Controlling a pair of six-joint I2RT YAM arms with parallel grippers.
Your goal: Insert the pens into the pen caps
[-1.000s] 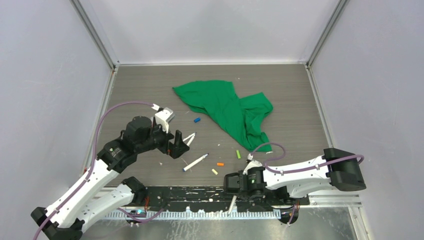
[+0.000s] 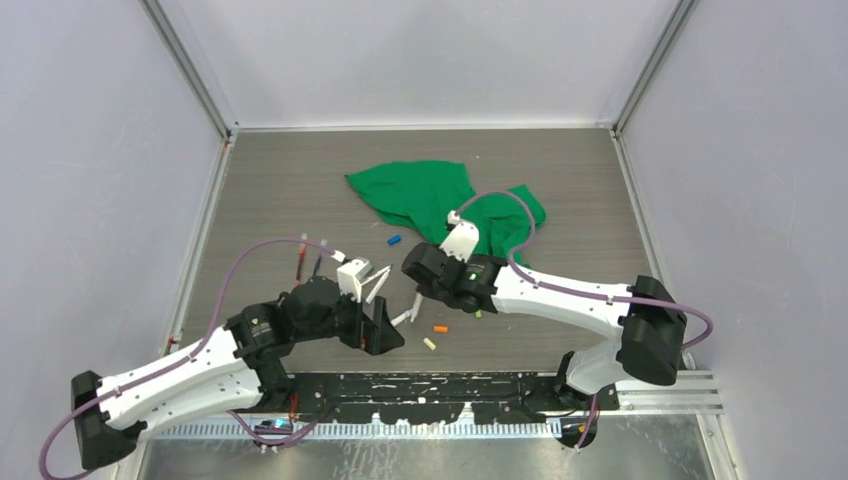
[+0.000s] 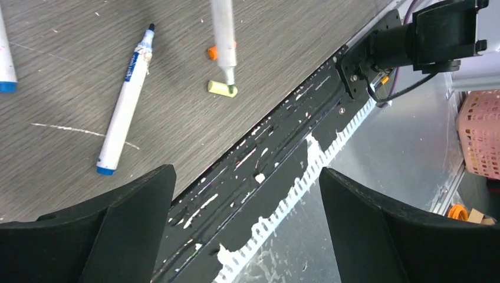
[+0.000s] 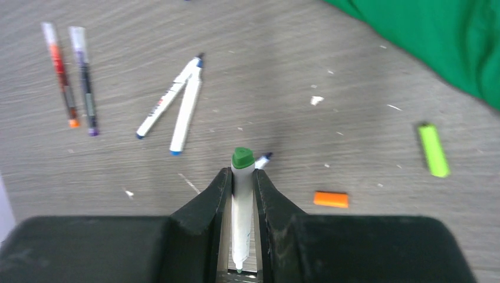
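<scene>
In the right wrist view a white marker with a green end point(image 4: 242, 200) is pinched in my right gripper. Its thin tip points down in the left wrist view, above the table. My left gripper stands open, with nothing between its fingers. Beyond those fingers lies an uncapped white-and-blue marker point(image 3: 125, 109) with a dark tip. Loose caps rest on the wood: a pale yellow cap point(image 3: 219, 89), an orange cap point(image 4: 331, 199), a lime cap point(image 4: 433, 150) and a blue cap point(image 2: 394, 240).
Two white markers point(image 4: 186, 112) lie touching at their tips. Further left are a red pen point(image 4: 61, 76) and a purple pen point(image 4: 87, 85). A crumpled green cloth point(image 2: 420, 190) covers the table's back middle. The left and right table sides are mostly clear.
My right gripper has moved back and left from the front edge, carrying the marker. The left gripper has come forward and right, nearer the loose marker.
</scene>
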